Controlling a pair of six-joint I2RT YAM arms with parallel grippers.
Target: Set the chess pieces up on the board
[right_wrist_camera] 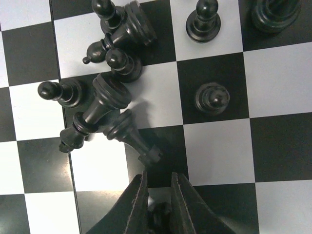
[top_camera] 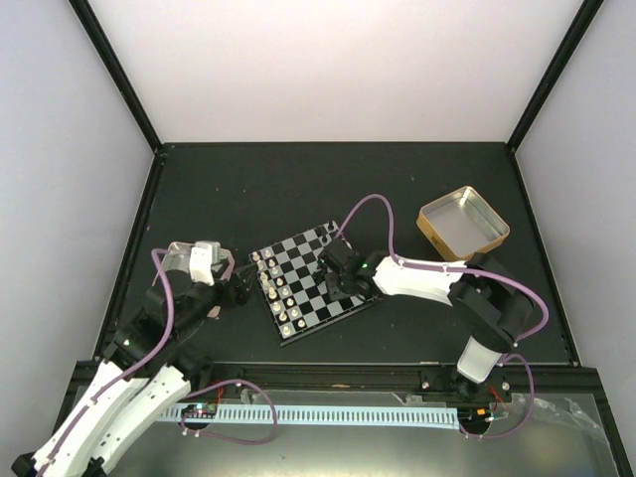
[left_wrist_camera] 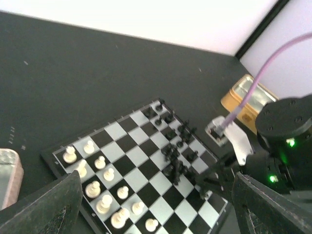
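Observation:
The chessboard has white pieces standing along its left side, such as a pawn. Dark pieces on the right side stand or lie toppled, including fallen ones and an upright pawn. My right gripper is low over that side of the board, shut on a dark chess piece, mostly hidden by the fingers. My left gripper hangs left of the board, open, with nothing seen between its fingers.
An empty gold-rimmed tin sits at the back right. A translucent container lies left of the board, partly under the left arm. The back of the table is otherwise clear.

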